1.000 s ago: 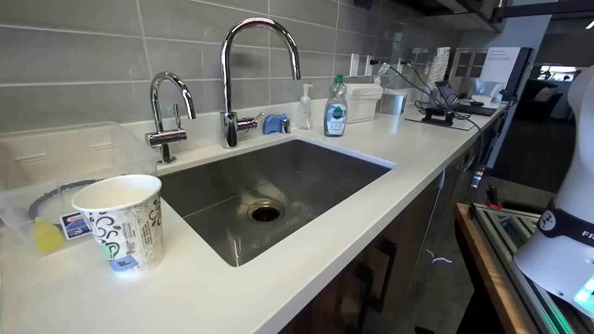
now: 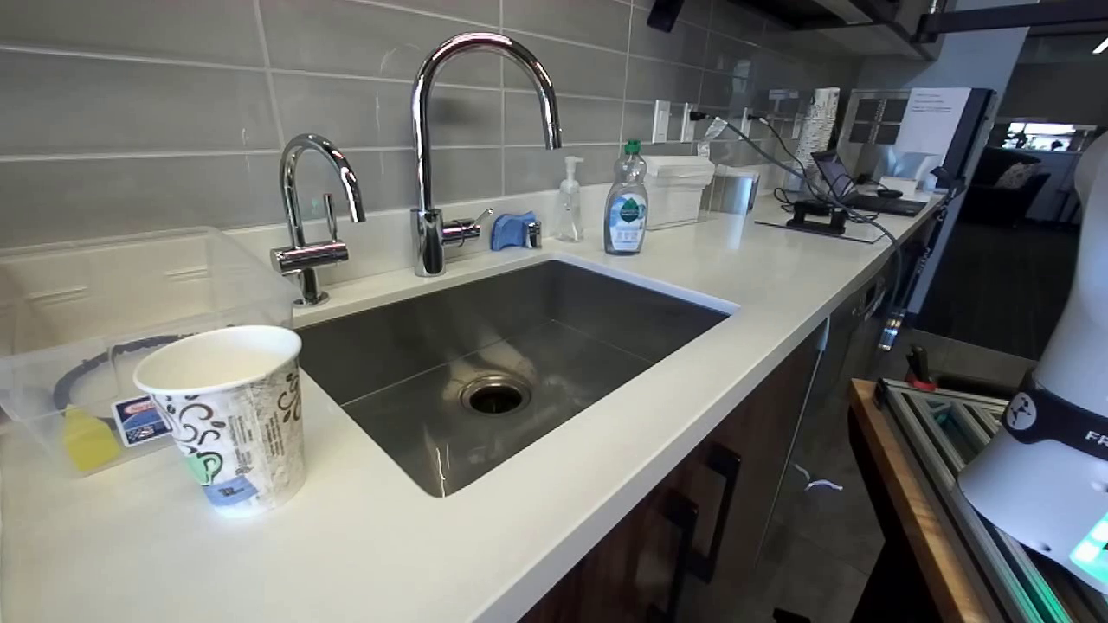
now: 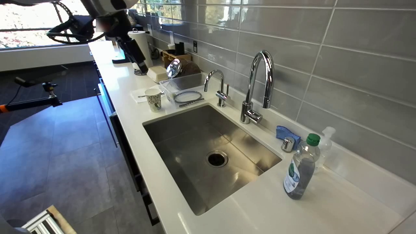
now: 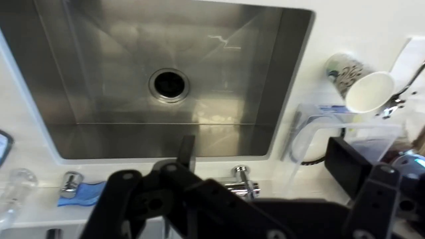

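Observation:
My gripper is open above the counter's back strip by the faucets, its two black fingers (image 4: 345,167) wide apart with nothing between them. In exterior view 2 the dark gripper (image 3: 136,56) hangs from the top left, high over the counter. A patterned paper cup (image 2: 223,420) stands upright and empty-looking on the counter, left of the steel sink (image 2: 582,343). The wrist view shows the cup (image 4: 350,77) off to the right, apart from my fingers. Behind it sits a clear plastic bin (image 3: 185,87) holding a coiled dark tube.
Two chrome faucets, a tall one (image 2: 421,156) and a short one (image 2: 296,213), rise behind the sink. A blue sponge (image 2: 511,232), a pump bottle (image 2: 569,208) and a green-capped soap bottle (image 2: 625,213) stand along the back. The front counter strip (image 3: 152,167) is clear.
The arm at the right edge of exterior view 1 has shifted slightly right. The cup has not moved.

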